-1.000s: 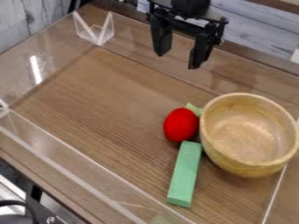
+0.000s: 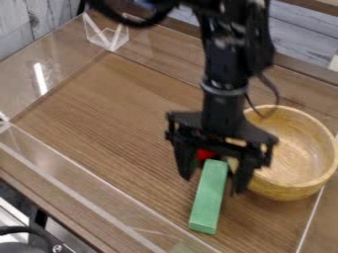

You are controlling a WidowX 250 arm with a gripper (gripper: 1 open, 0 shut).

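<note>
My black gripper (image 2: pixel 216 156) hangs low over the centre right of the table, open, its dark fingers pointing down around the upper end of a green bar (image 2: pixel 208 205) that lies on the table. A red object (image 2: pixel 204 153) shows only in part behind the gripper. A tan bowl (image 2: pixel 298 158) sits to the right, its left side partly hidden by the arm. Whether the fingers touch anything cannot be told.
The wooden table (image 2: pixel 99 124) is clear across the left and middle. A translucent plastic object (image 2: pixel 106 32) stands at the back left. A dark cable lies at the bottom left.
The arm has moved down and toward the viewer from the back of the table, and now hides most of the red object and part of the bowl.
</note>
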